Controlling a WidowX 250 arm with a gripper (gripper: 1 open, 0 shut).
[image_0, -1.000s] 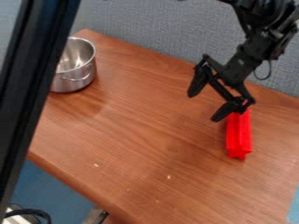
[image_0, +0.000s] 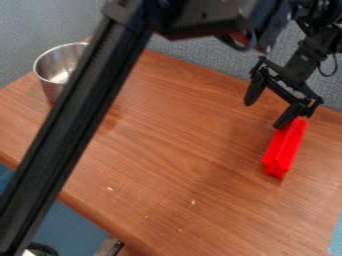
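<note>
A long red block (image_0: 285, 148) lies on the wooden table (image_0: 187, 200) at the right. My black gripper (image_0: 265, 108) hangs just above and left of the block's upper end, its fingers spread open with nothing seen between them. A steel pot (image_0: 56, 66) stands at the far left, partly hidden behind a black bar.
A long black bar crosses the left of the view diagonally, close to the camera. A grey padded wall backs the table. The middle of the table is clear.
My gripper's fingers have stayed spread open and shifted slightly right. The black bar has swung right across the view, now covering part of the pot.
</note>
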